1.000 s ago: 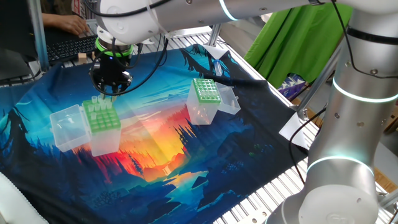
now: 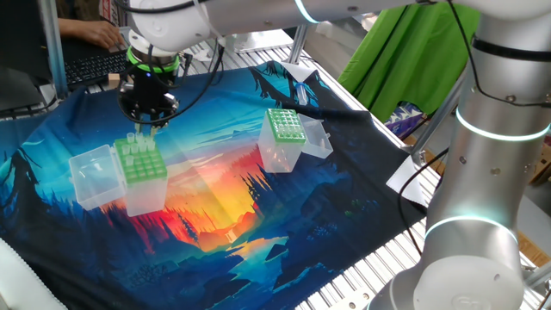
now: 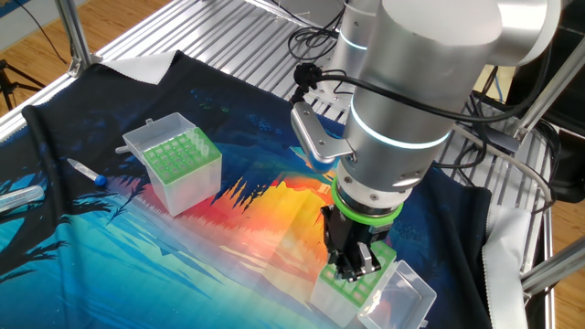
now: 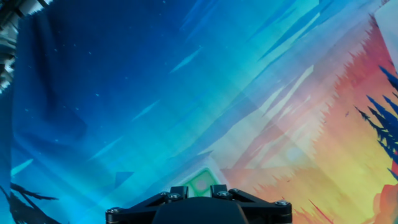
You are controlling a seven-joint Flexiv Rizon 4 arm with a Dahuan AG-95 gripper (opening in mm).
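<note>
In exterior view 1, a frosted box with a green rack top [image 2: 142, 165] stands at the left, several clear pipette tips [image 2: 131, 145] upright along its far side. Just above that far side hangs my black gripper [image 2: 153, 129], fingers pointing down. Exterior view 2 shows the gripper [image 3: 355, 276] over the same box [image 3: 331, 300], covering part of its rack. Between the two separated fingers in the wrist view, part of a green rack [image 4: 202, 180] shows; the gripper looks open, with nothing visibly held.
A second green-topped box [image 2: 280, 155] stands to the right, clear tips in its rack. Both boxes have open clear lids, one at the left [image 2: 93, 176]. A marker [image 3: 87, 172] lies on the printed cloth. Cloth between the boxes is clear.
Over the last second the gripper and wrist have shifted slightly left in exterior view 1, still near the left box's far side. The boxes have not moved.
</note>
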